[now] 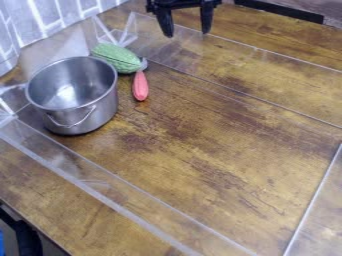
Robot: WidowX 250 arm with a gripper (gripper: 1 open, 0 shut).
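Note:
The black gripper [182, 22] is at the top edge of the view, mostly cut off, above and beyond the vegetables; its finger state is unclear. A green corn-like item [115, 57] lies behind the steel pot [72, 102]. A pink-red elongated item [140, 86] lies on the wooden surface just right of the pot, near the green item.
Clear plastic edges run along the wooden table [234, 140], whose middle and right are bare. A pale wall or fabric stands at the upper left, and a dark edge is at the top right.

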